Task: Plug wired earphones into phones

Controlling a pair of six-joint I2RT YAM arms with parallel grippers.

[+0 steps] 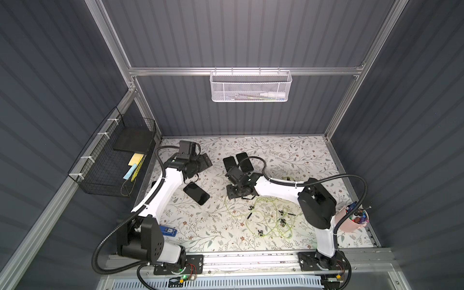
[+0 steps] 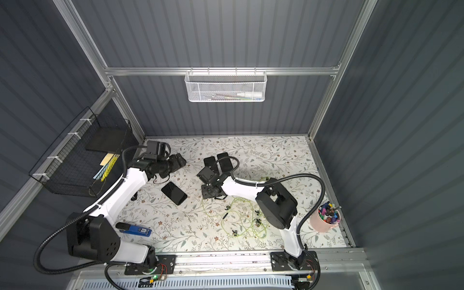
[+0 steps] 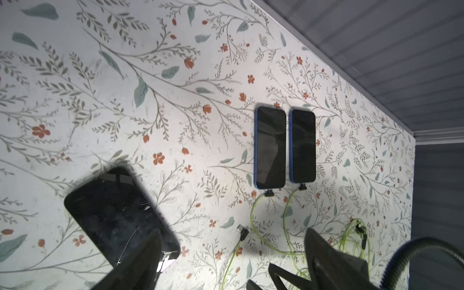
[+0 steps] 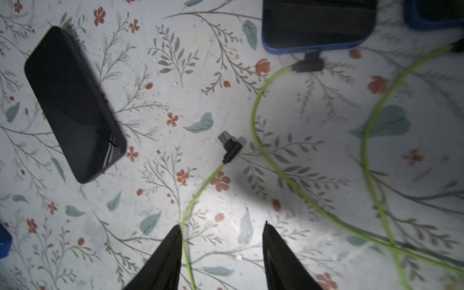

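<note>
Two phones, lie side by side at the back, each with a green cable's black plug at its lower end. A third black phone (image 3: pixel 118 212) lies apart to the left. Near it a loose plug (image 4: pixel 231 147) on a green cable rests on the table. My left gripper is raised over the left of the table, part open, nothing visible between its fingers. My right gripper hangs open above the loose cable, a little short of the plug in the right wrist view.
More green cables (image 1: pixel 270 222) lie tangled at front centre. A blue stapler (image 2: pixel 137 229) sits at front left, a pink cup of pens (image 2: pixel 324 220) at front right. A wire basket (image 1: pixel 101 164) hangs on the left wall.
</note>
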